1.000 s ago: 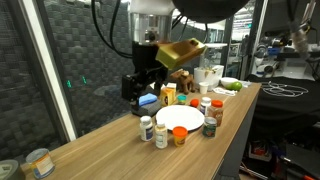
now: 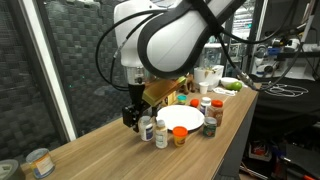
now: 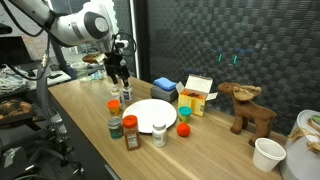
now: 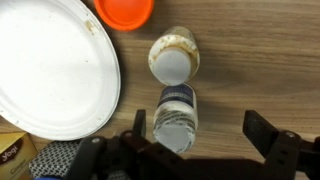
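My gripper is open above the table, its fingers spread with a bottle partly between them. That bottle, white-capped with a dark-and-white label (image 4: 176,100), stands upright close to the left finger (image 4: 139,123). A wider gap lies between it and the right finger. Directly beside it stands a second white-capped bottle (image 4: 174,62) with a pale label. In exterior view 1 the gripper (image 2: 140,117) is low over the first bottle (image 2: 147,131), while the second bottle (image 2: 161,136) stands nearer the camera. Whether the fingers touch anything cannot be told.
A white plate (image 4: 55,65) lies beside the bottles, with an orange cup (image 4: 124,8) close by. Several jars, including a red-lidded one (image 3: 132,132), crowd the plate's edge. Farther along are an open yellow box (image 3: 196,96), a toy moose (image 3: 250,112) and a white cup (image 3: 268,154).
The arm has come down, bringing the open gripper from above the bottles to around the height of the first bottle's top. The bottles and plate have not visibly moved.
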